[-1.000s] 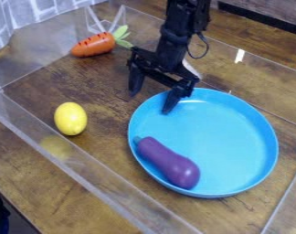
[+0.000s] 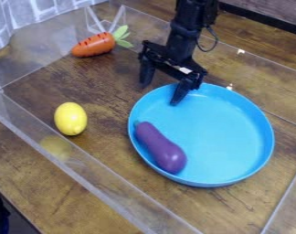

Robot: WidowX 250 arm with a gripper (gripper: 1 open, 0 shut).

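Observation:
The black gripper (image 2: 169, 75) hangs over the far rim of a blue round bowl (image 2: 217, 132), its two fingers spread open to left and right. Whether anything lies between or behind them is unclear; a small pale shape shows behind the right finger. A purple eggplant (image 2: 159, 146) lies in the bowl at its left side. A yellow oval object (image 2: 71, 119) rests on the wooden table left of the bowl. An orange carrot (image 2: 92, 45) with a green top lies at the back left.
Clear walls or edges run along the left and front of the wooden surface (image 2: 65, 174). The table between the carrot and the yellow object is bare, as is the area at the back right.
The gripper has moved slightly back and to the right and stays open. The eggplant appears a little higher in the view, toward the bowl's left.

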